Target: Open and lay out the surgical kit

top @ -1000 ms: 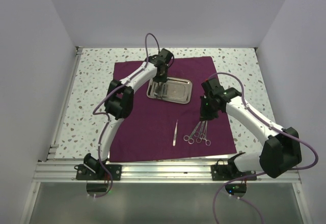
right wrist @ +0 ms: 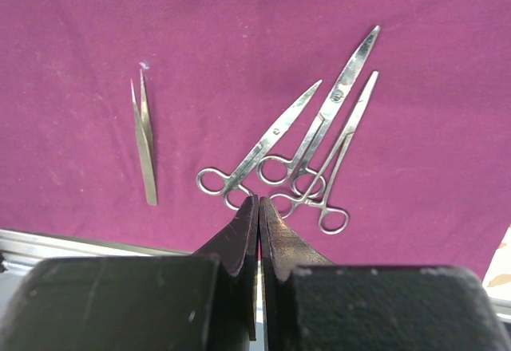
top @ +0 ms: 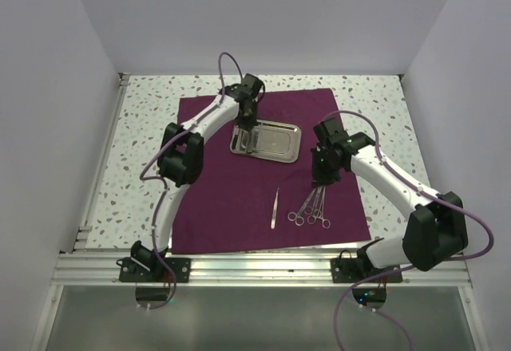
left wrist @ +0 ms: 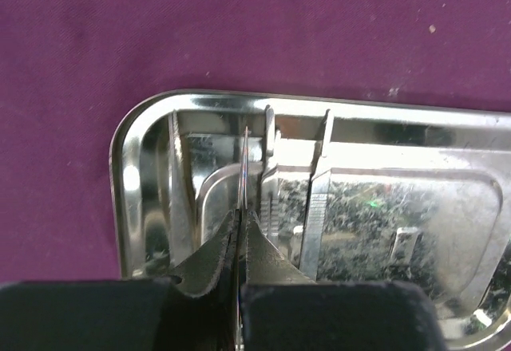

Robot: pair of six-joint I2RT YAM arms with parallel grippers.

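The shiny metal tray (top: 277, 137) lies on the purple cloth. My left gripper is shut above its left end. A thin pointed instrument (left wrist: 244, 163) lines up with the fingertips; whether it is pinched or lies below them is unclear. Beside it in the tray are a slim metal handle (left wrist: 270, 183), another handle (left wrist: 317, 207) and a flat tool (left wrist: 179, 195) along the left wall. My right gripper is shut, nothing showing between its fingers, over the laid-out scissors (right wrist: 263, 145), larger scissors (right wrist: 329, 108) and long clamp (right wrist: 343, 140). Tweezers (right wrist: 144, 147) lie left of these.
The purple cloth (top: 227, 207) is bare left of the tweezers and below the tray. Speckled table (top: 136, 159) borders it, with a metal rail (top: 239, 265) along the front edge.
My left gripper has shifted slightly left over the tray. The right arm has shifted slightly, and the laid-out tools lie unchanged.
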